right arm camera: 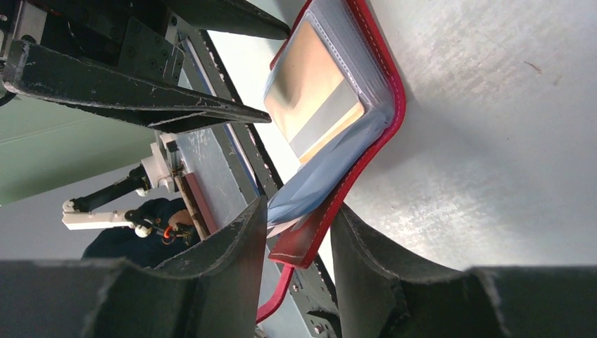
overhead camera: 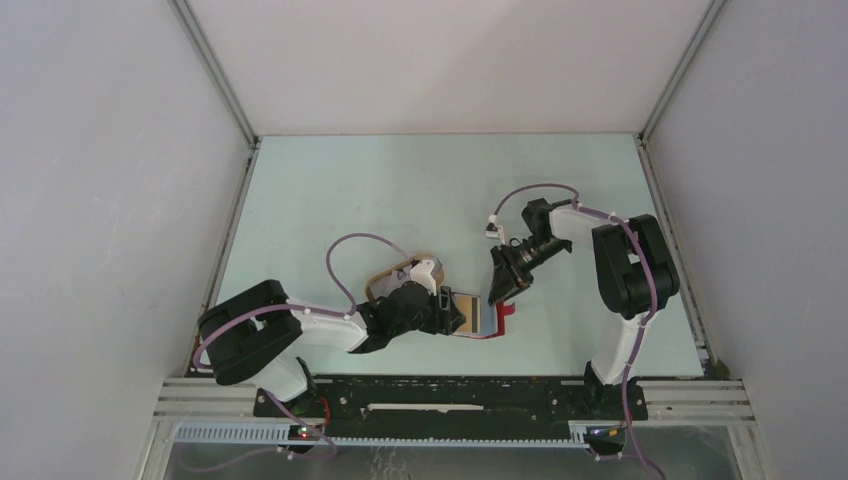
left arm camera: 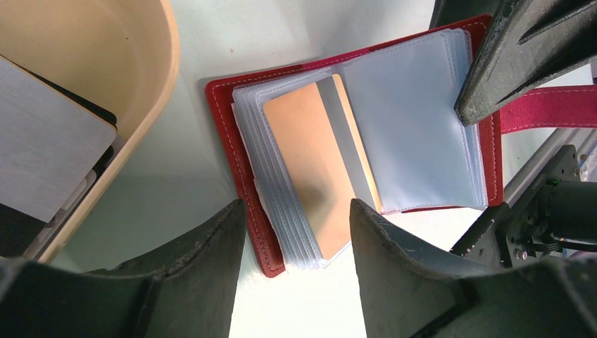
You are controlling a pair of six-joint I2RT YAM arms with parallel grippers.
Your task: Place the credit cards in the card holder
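The red card holder (left arm camera: 253,211) lies open, with a tan card with a grey stripe (left arm camera: 310,162) in a clear sleeve. In the left wrist view my left gripper hangs at the holder's near edge, fingers apart, nothing clearly between them. My right gripper is at the holder's strap end (right arm camera: 303,243); its fingers stand either side of the red edge and blue sleeves, which look bent upward. Whether it grips them is unclear.
A tan oval tray (left arm camera: 144,120) with grey and dark cards (left arm camera: 49,134) sits left of the holder. The back of the table is clear.
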